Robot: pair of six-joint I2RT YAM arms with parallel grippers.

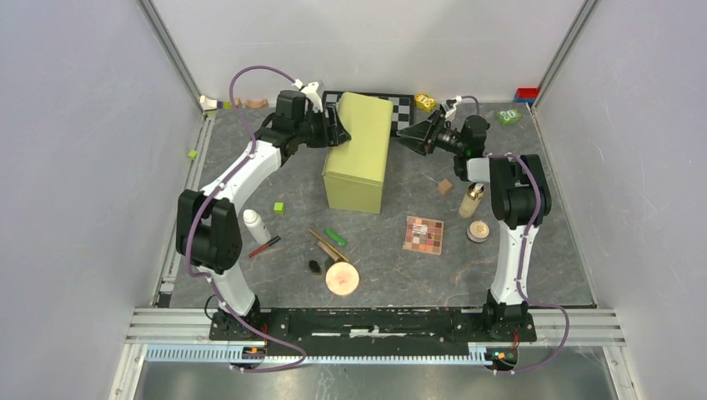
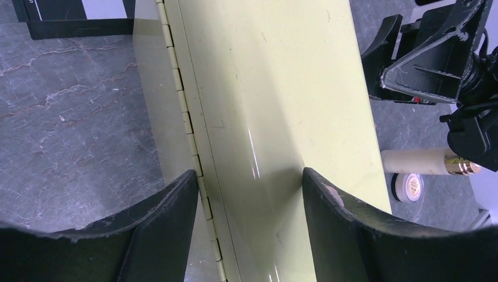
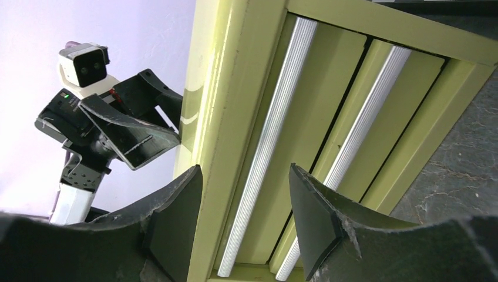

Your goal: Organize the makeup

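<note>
A pale yellow box (image 1: 357, 152) stands at the middle back. My left gripper (image 1: 332, 129) is at its upper left, fingers spread over the hinged side in the left wrist view (image 2: 250, 187); whether they grip is unclear. My right gripper (image 1: 411, 137) is just right of the box, part open with empty fingers, facing compartments with silver rails (image 3: 263, 147) in the right wrist view. Makeup lies in front: a palette (image 1: 423, 235), a bottle (image 1: 469, 202), a round compact (image 1: 478, 232), a larger round disc (image 1: 342, 279), brushes (image 1: 325, 243) and a white bottle (image 1: 257, 227).
A checkered board (image 1: 401, 117) lies behind the box. Small blocks, a green one (image 1: 278, 207) and a wooden one (image 1: 445, 187), sit on the grey floor. Walls surround the back and sides. Brushes, a green stick and a round disc lie on the floor in front of the box.
</note>
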